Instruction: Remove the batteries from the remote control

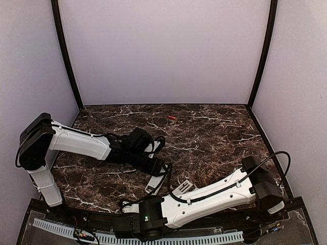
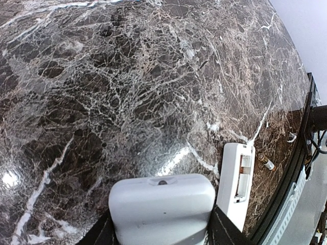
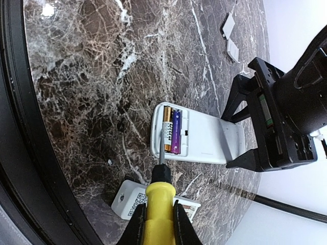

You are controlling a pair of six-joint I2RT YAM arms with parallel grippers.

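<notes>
A white remote control [image 3: 204, 138] lies with its battery compartment uncovered. Inside sit a gold-and-white battery [image 3: 167, 127] and a purple one [image 3: 176, 135], side by side. My left gripper is shut on the remote's other end, which fills the lower middle of the left wrist view. A yellow-handled screwdriver [image 3: 160, 196] is held in my right gripper, shut around the handle. Its thin metal shaft points at the compartment, over the near end of the gold-and-white battery; whether it touches cannot be told.
Beside the held remote lies a second white remote [image 2: 231, 191], its compartment open. A loose battery [image 2: 266, 162] rests near the table's front edge. Two small white pieces [image 3: 228, 25] lie apart on the marble. A small red object [image 1: 171, 117] is at the back; the table's far half is otherwise clear.
</notes>
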